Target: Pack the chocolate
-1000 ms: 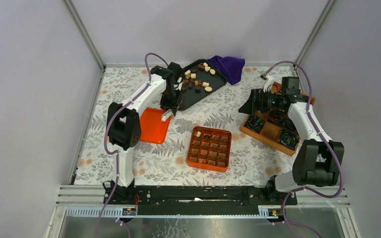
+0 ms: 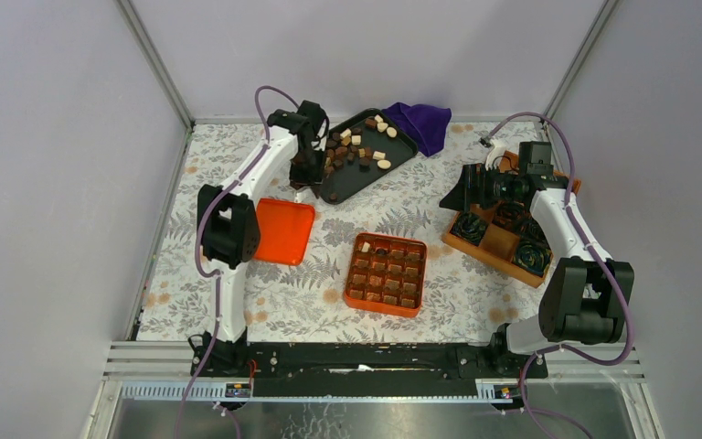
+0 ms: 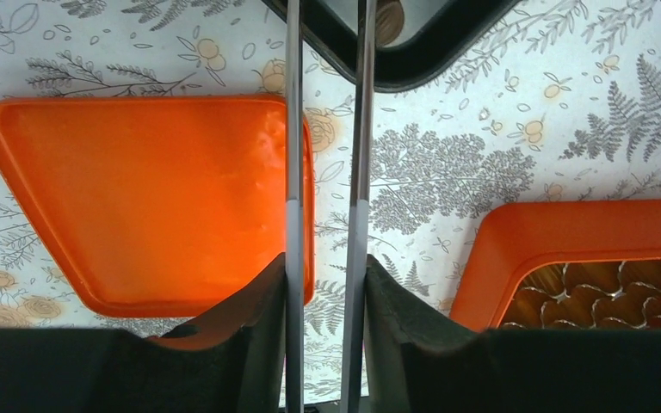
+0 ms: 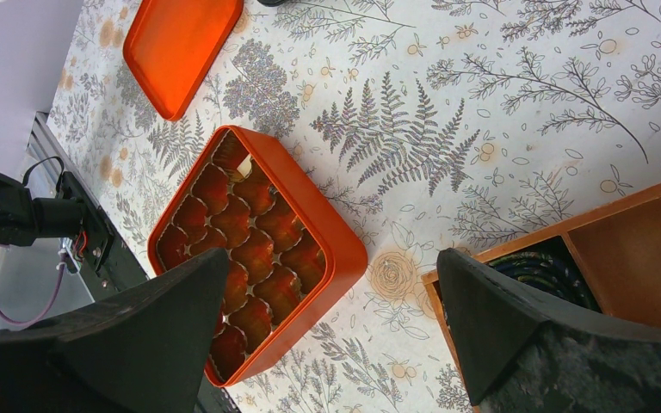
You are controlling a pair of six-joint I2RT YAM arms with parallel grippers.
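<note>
My left gripper is shut on metal tongs (image 3: pixel 294 129), whose two long strips run up past the upper edge of the left wrist view. Their tips are out of sight there, so any piece between them cannot be told. In the top view this gripper is over the left side of the black tray (image 2: pixel 352 185), which bears several dark, brown and cream chocolates (image 2: pixel 355 140). An orange box (image 2: pixel 382 308) with a brown divided insert stands at front centre, a pale piece (image 2: pixel 366 247) in its back-left compartment. On the right, my right gripper hangs open and empty.
An empty orange lid (image 2: pixel 283 233) lies flat left of the box. A wooden crate (image 2: pixel 497 240) with dark coils is under the right arm. Purple cloth (image 2: pixel 425 126) lies behind the tray. Between tray and box the table is bare.
My left gripper has moved back toward the tray and, lately, a little to the left, uncovering more chocolates on the tray's left side. The right arm, box and lid are still.
</note>
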